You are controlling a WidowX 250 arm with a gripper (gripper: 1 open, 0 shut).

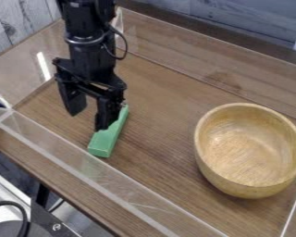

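Note:
A black robot arm (89, 65) reaches down from the top centre-left, its gripper (92, 116) open, with fingers spread just left of and above a green block (107, 139). The green block lies lengthwise on the brown table, its upper end near or partly behind the right finger. Whether a finger touches it cannot be told.
A large tan bowl (252, 148) stands on the right. The table (176, 56) is otherwise mostly clear. Glass or clear edges run along the left and front, with a dark cable at the lower left.

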